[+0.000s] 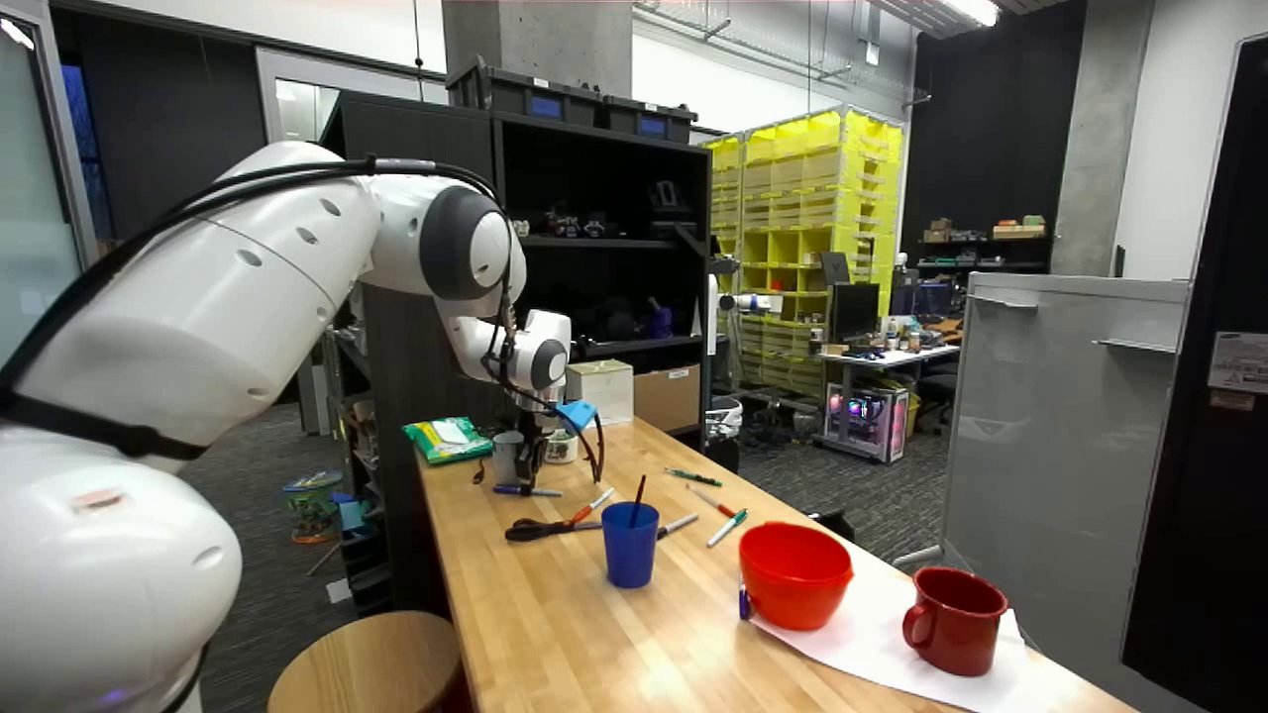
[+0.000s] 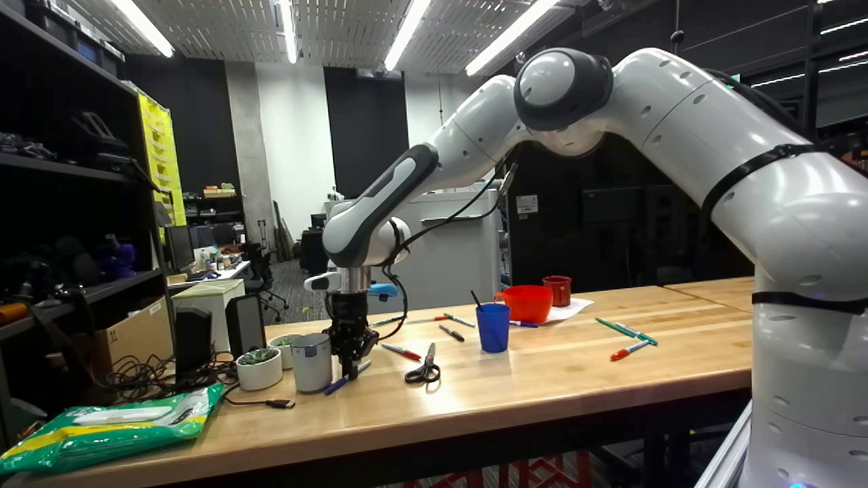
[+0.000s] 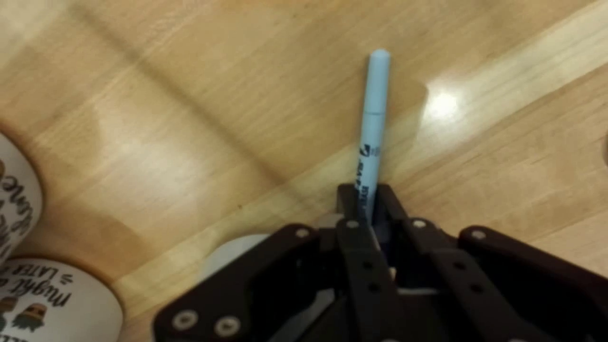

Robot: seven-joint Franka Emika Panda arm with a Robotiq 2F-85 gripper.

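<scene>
My gripper is shut on a marker [image 3: 373,114] with a pale barrel, which sticks out ahead of the fingers in the wrist view. Its dark blue cap [image 2: 335,386] shows on the other side of the fingers in the second exterior view. There the gripper [image 2: 351,373] hangs at the tabletop, right beside a grey cup [image 2: 312,364]. Whether the marker touches the wood cannot be told. A blue cup [image 1: 630,553] with one dark pen [image 1: 638,499] standing in it is further along the table.
Black scissors [image 2: 424,371] and an orange-red marker [image 2: 402,352] lie near the gripper. Several other pens are scattered beyond. A red bowl [image 1: 793,582] and red mug [image 1: 957,624] stand on white paper. Small potted plants [image 2: 260,370] and a green packet [image 2: 114,431] sit by the grey cup.
</scene>
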